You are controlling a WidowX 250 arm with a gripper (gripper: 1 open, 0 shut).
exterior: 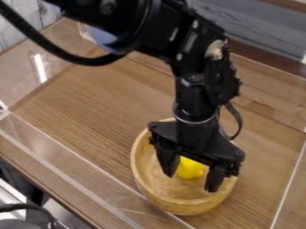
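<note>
The black gripper [191, 179] hangs down over a round tan wooden bowl [167, 200], its two fingers reaching into it, one on each side of a yellow object [191, 169]. The fingers look apart. The upper part of the yellow object is hidden by the gripper, and whether the fingers touch it cannot be told.
The wooden worktop [99, 96] is clear to the left and behind the bowl. Clear plastic edging runs along the near left edge and at the right. A cable loops beside the wrist.
</note>
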